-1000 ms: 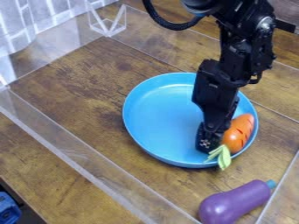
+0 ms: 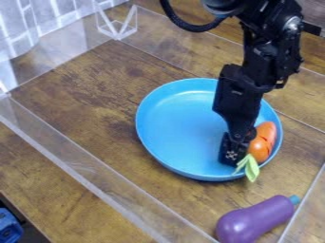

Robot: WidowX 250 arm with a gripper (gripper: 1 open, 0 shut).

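A blue bowl (image 2: 172, 123) holds an orange carrot (image 2: 261, 144) with pale green leaves at its right side. My black gripper (image 2: 238, 142) is low inside the bowl, over the left side of the carrot, its fingers open. Part of the carrot is hidden behind the gripper.
A purple eggplant (image 2: 254, 218) lies on the wooden table (image 2: 70, 104) in front of the bowl. A small blue object (image 2: 8, 226) shows at the lower left. The table's left part is otherwise clear.
The gripper and arm have shifted slightly, and a little less of the carrot shows. The bowl and eggplant look the same.
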